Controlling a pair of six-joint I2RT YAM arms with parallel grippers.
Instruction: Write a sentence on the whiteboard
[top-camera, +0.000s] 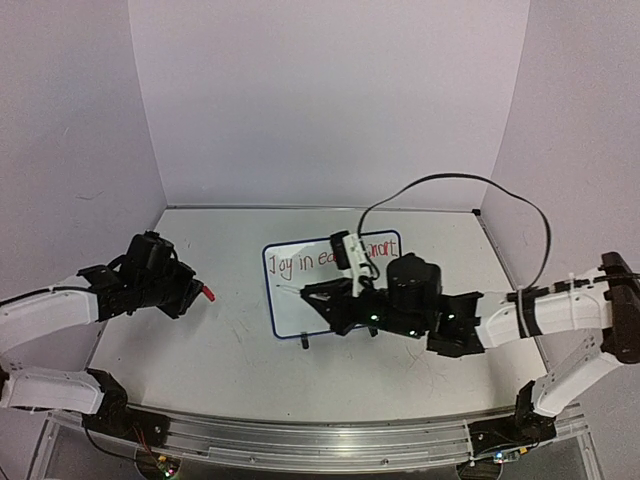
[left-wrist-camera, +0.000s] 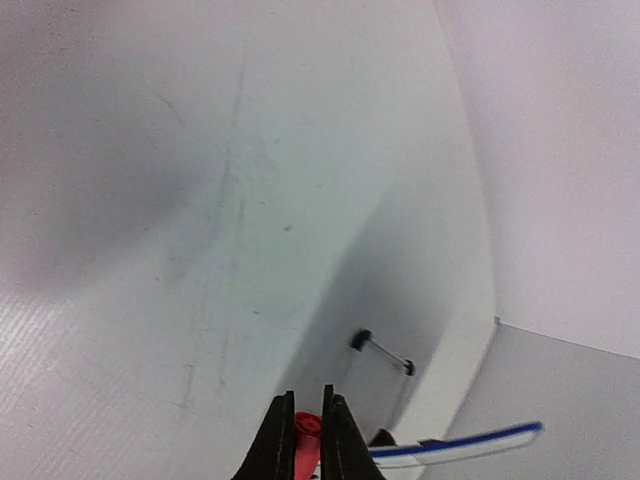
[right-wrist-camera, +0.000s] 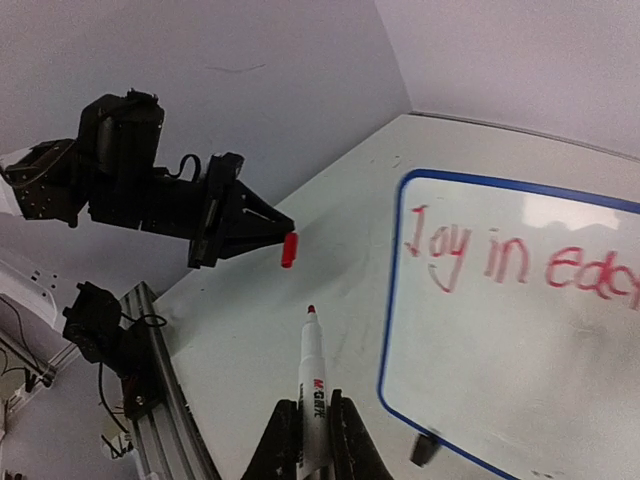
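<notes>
A blue-framed whiteboard (top-camera: 300, 320) stands mid-table, with red handwriting (top-camera: 292, 265) along its top that begins "Joy in" and is partly covered by my right arm. My right gripper is shut on a white marker (right-wrist-camera: 313, 375), whose uncapped red tip points away from the fingers. In the top view this gripper (top-camera: 302, 292) hangs in front of the board. Off to the board's left, my left gripper (top-camera: 200, 290) is shut on a red cap (right-wrist-camera: 289, 250). The left wrist view also shows that red cap (left-wrist-camera: 308, 425) between the fingertips.
Small black feet (top-camera: 305, 341) hold the board's lower edge. A metal rail (top-camera: 300, 430) runs along the table's front. White walls enclose the back and sides. Bare table (top-camera: 240, 370) lies left of and before the board.
</notes>
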